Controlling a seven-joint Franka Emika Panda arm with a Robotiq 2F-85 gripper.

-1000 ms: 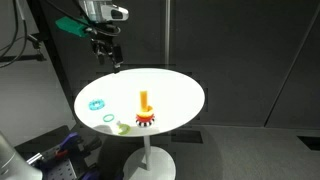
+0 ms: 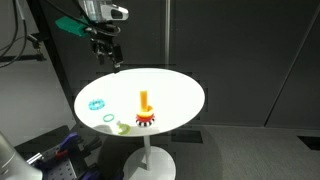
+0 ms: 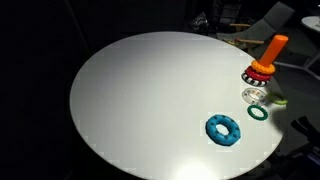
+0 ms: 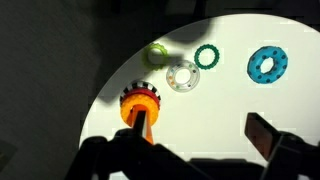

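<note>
High above the round white table (image 4: 222,100), my gripper stands open, its fingers wide apart with nothing between them. An upright orange peg (image 3: 272,52) rises from an orange ring (image 3: 263,67), with red and black-and-white layers beneath it. Spread along the same side of the table lie a blue ring (image 4: 255,63), a thin dark green ring (image 4: 206,67), a clear whitish ring (image 4: 173,76) and a yellow-green ring (image 4: 146,59). All four loose rings lie flat and apart from the gripper. Whether the clear ring touches its neighbours is hard to tell.
Most of the tabletop (image 3: 150,90) is bare, away from the peg and rings. Its curved edge runs close by the peg and the yellow-green ring. A single white pedestal (image 2: 147,155) holds the table up, with dark floor around it.
</note>
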